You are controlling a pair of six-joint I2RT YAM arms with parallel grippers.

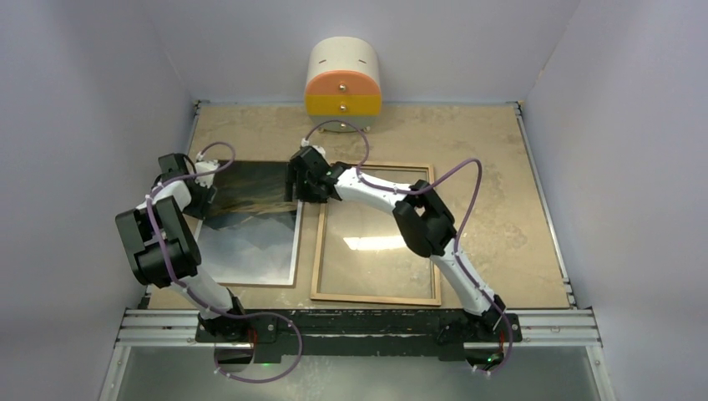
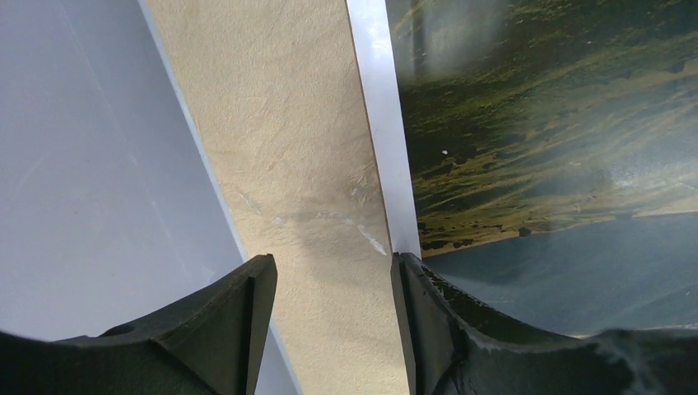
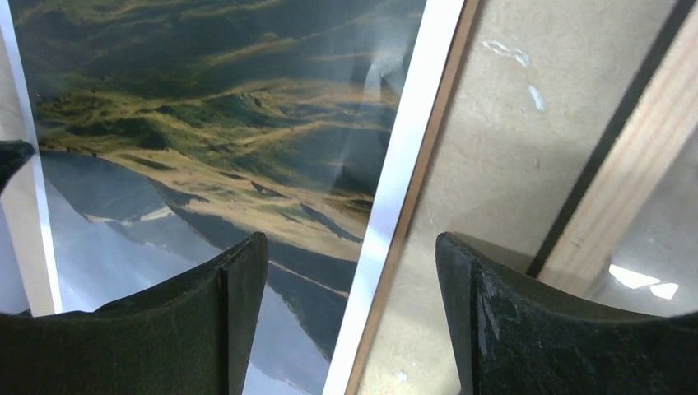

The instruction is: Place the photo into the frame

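The photo (image 1: 250, 246), a landscape with a white border, lies flat at the left of the table. Beside it on the right is the wooden frame (image 1: 317, 259), flat on the table with a clear pane. At the photo's left edge is my left gripper (image 1: 206, 209), part open; in the left wrist view one finger (image 2: 405, 284) reaches the white border and the other stands over bare table. Over the photo's right edge my right gripper stands open, the white border running between its fingers. I cannot tell whether either gripper touches the photo.
A small rounded cabinet (image 1: 343, 83) with orange, yellow and green drawers stands at the back. Bare table (image 1: 493, 209) is free on the right. A grey wall (image 2: 99, 181) rises close to my left gripper.
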